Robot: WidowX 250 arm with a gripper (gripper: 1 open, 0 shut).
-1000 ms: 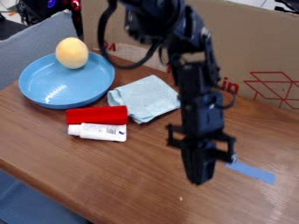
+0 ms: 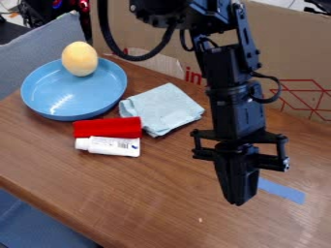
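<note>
The black robot gripper (image 2: 238, 194) is low over the right part of the wooden table, pointing down, its fingers together with nothing visible between them. A light blue flat strip (image 2: 282, 192) lies just right of it, partly hidden by the fingers. To the left, a red object (image 2: 107, 127) lies beside a white tube (image 2: 107, 146). A folded pale cloth (image 2: 162, 108) lies behind them. A blue plate (image 2: 72, 95) is at the back left, with a yellow egg-shaped object (image 2: 80, 60) at its back.
A cardboard box (image 2: 291, 77) stands along the back. A grey cloth-like surface (image 2: 26, 53) is at the far left. The front middle of the table (image 2: 130, 199) is clear.
The gripper has shifted slightly right in the view since about a second ago. The objects on the table look unchanged.
</note>
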